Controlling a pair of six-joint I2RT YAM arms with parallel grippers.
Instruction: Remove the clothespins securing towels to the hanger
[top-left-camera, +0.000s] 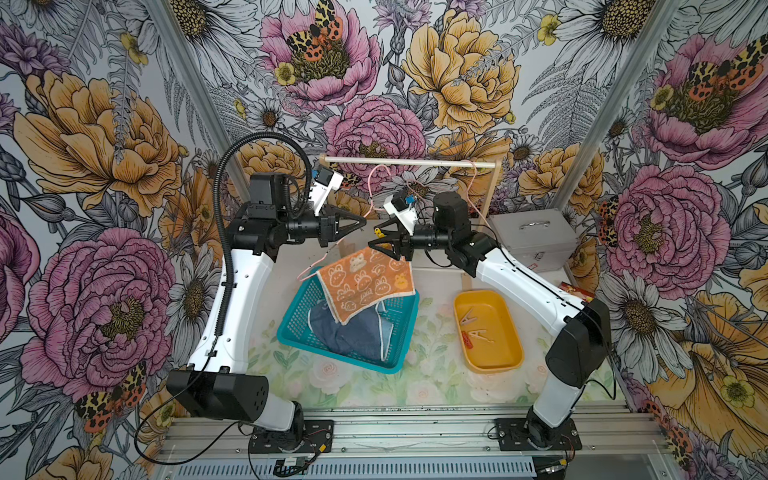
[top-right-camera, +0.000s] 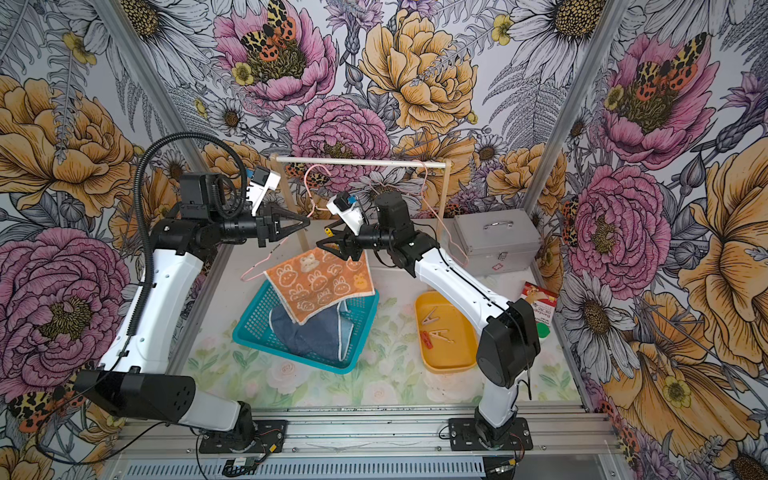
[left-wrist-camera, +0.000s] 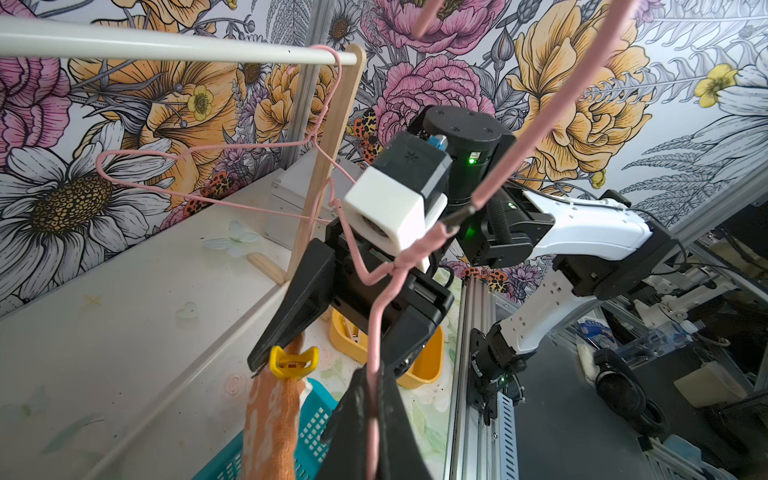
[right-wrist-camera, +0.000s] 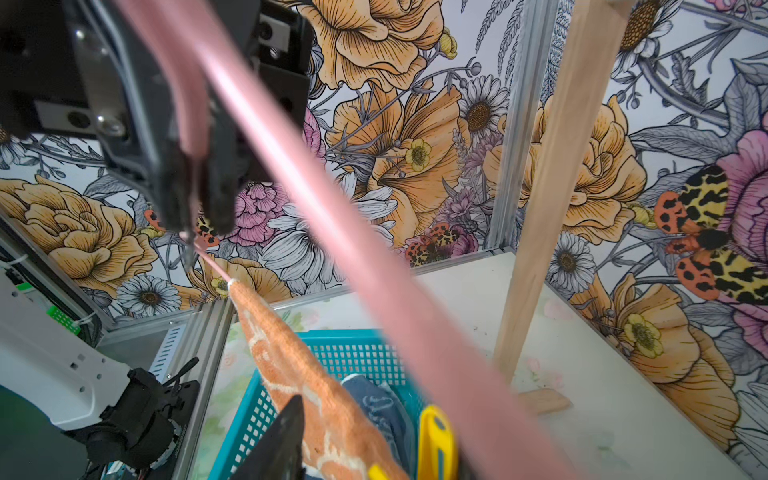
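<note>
An orange patterned towel (top-left-camera: 364, 280) hangs from a pink hanger (top-right-camera: 257, 269) over the teal basket (top-left-camera: 289, 328), which holds a blue-grey cloth (top-left-camera: 344, 336). My left gripper (top-left-camera: 359, 222) is shut on the hanger's thin pink wire, as both wrist views show. My right gripper (top-left-camera: 379, 240) is below and right of it, at the towel's upper edge, with a yellow clothespin (left-wrist-camera: 293, 364) at its fingertips; whether the pin is firmly held or still clips the towel is unclear.
A yellow tray (top-left-camera: 500, 344) with several clothespins lies at right. A metal box (top-left-camera: 532, 240) stands behind it. The drying rack (top-left-camera: 408, 162) spans the back, with more pink hanger wire on it.
</note>
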